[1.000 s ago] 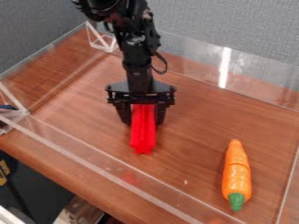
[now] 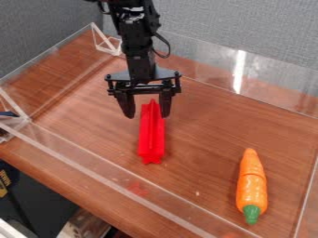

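A long red block [image 2: 152, 135] lies on the wooden table in the middle, pointing from back to front. Just behind and above its far end hangs my black gripper [image 2: 145, 101], its two fingers spread apart with nothing visible held between them. An orange plastic carrot [image 2: 251, 181] with a green end lies at the front right, well apart from the block.
Clear plastic walls border the wooden table [image 2: 87, 119], with a grey wall behind. A white wire frame stands at the back left corner. The table's left and right middle are clear. Dark clutter lies below the front left edge.
My gripper has risen and moved back from around the red block, uncovering more of its far end. The block and carrot look unmoved.
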